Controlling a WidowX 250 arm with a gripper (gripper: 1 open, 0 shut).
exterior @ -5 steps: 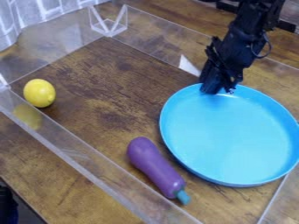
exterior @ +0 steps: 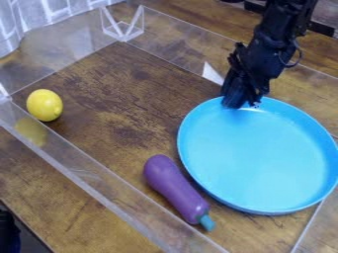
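Note:
My black gripper (exterior: 246,91) reaches down from the top right to the back rim of a large blue tray (exterior: 256,158). Its fingertips are at or just over that rim; they are dark and small, so I cannot tell how the fingers stand or whether they touch the rim. A purple eggplant (exterior: 177,190) lies left of the tray's lower part. A yellow egg-shaped object (exterior: 45,105) sits at the far left.
Clear plastic walls (exterior: 99,188) border the wooden surface (exterior: 119,109) along the left and back. The middle-left of the surface is bare. A small white triangle shows just behind my fingertips.
The gripper has shifted slightly left and toward the front with the tray. The eggplant and yellow object look unmoved; the tray has shifted slightly toward the lower left.

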